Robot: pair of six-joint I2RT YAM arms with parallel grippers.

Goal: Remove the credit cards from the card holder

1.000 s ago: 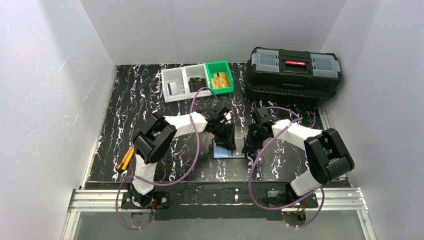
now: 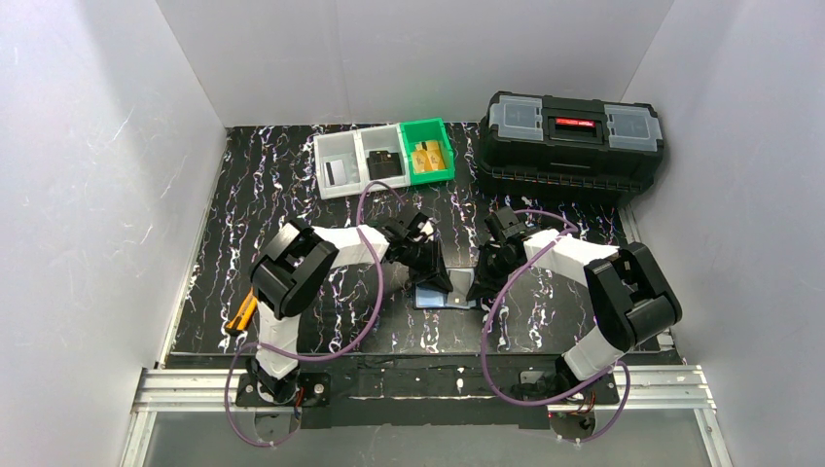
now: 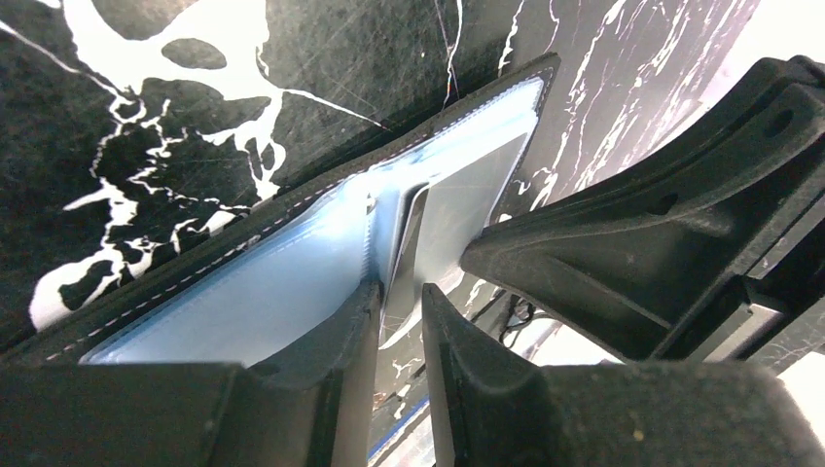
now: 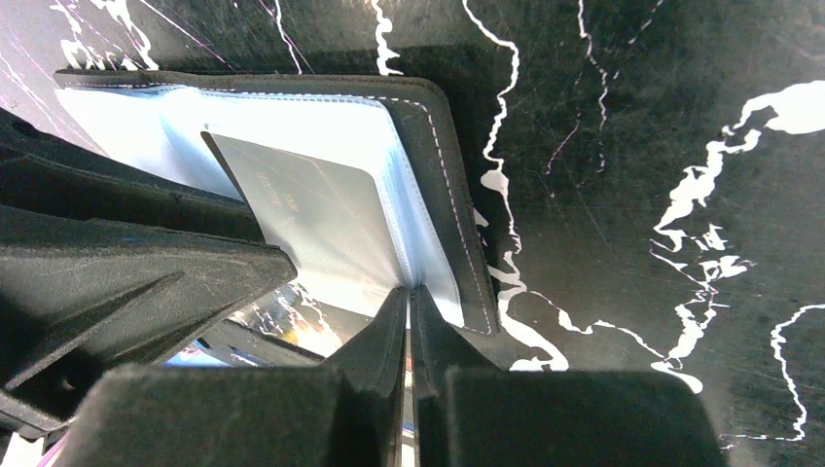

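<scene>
The black, white-stitched card holder (image 2: 429,298) lies open on the table, clear sleeves facing up. A grey card (image 3: 477,190) sits in the sleeve on its right half, its left edge (image 4: 226,161) poking out of the opening. My left gripper is partly open; that card edge runs into the gap between its fingers, apparently not clamped. Over on the card's right side, my right gripper is shut on the sleeve's edge (image 4: 413,243). The exact depth of that pinch is hidden by its fingertips.
Behind the holder stand white bins (image 2: 336,142) and a green bin (image 2: 422,128) with small items inside. A black toolbox (image 2: 572,146) fills the back right. An orange-handled cutter (image 2: 242,313) lies far left. Both grippers are close together over the holder.
My left gripper has shifted a little to the left across the holder. The right gripper has edged slightly left. The holder stays in nearly the same place.
</scene>
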